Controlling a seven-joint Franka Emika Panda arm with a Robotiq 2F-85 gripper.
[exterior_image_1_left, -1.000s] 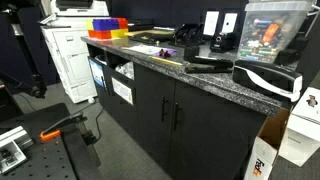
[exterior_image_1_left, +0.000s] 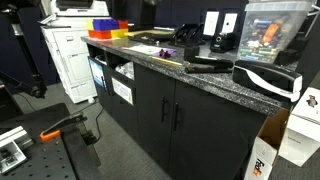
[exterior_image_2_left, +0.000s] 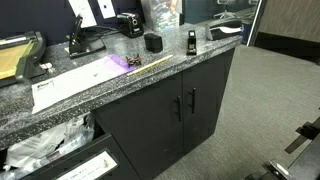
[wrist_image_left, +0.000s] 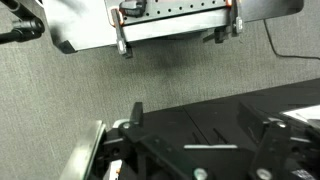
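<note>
In the wrist view my gripper stands open, its dark fingers wide apart and nothing between them. It looks down on grey carpet (wrist_image_left: 170, 80), with a dark cabinet edge (wrist_image_left: 215, 125) near the fingers. The black cabinet (exterior_image_2_left: 160, 125) has two handles on its closed doors. To its left a drawer (exterior_image_2_left: 85, 172) is pulled open, with clear plastic bags (exterior_image_2_left: 40, 148) inside. On the counter lie a white sheet (exterior_image_2_left: 75, 85), a yellow pencil-like stick (exterior_image_2_left: 150, 66), a small black box (exterior_image_2_left: 153, 43) and a black stapler-like object (exterior_image_2_left: 191, 43).
Colored bins (exterior_image_1_left: 105, 28) stand at the counter's far end. A clear tub (exterior_image_1_left: 270, 32) and a black case (exterior_image_1_left: 267, 79) occupy the near end. Cardboard boxes (exterior_image_1_left: 263, 150) rest beside the cabinet. Open floor (exterior_image_2_left: 250, 100) lies in front of the doors.
The counter objects and drawer look unchanged.
</note>
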